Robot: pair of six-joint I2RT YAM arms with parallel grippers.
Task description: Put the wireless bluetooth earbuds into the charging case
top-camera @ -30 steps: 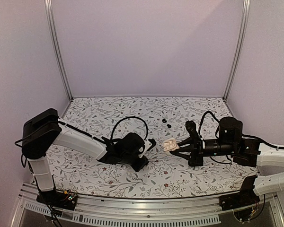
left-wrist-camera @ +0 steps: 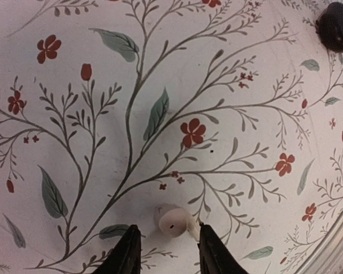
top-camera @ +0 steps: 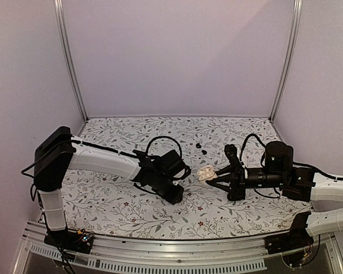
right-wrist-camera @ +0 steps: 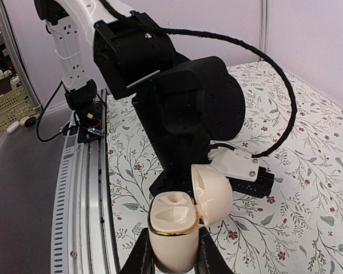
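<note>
My right gripper is shut on the white charging case, whose lid stands raised beside the opening; in the top view it is held up at centre right. A white earbud lies on the floral table mat, just beyond the fingertips of my left gripper, which is part open with nothing seen between its fingers. The left gripper is low over the mat, left of the case in the top view.
Two small dark objects lie at the back centre of the mat. Walls bound the back and sides, and a metal rail runs along the front edge.
My left arm has shifted and risen slightly, its wrist moving to the right and changing angle over the last second. The right arm and case are about still.
</note>
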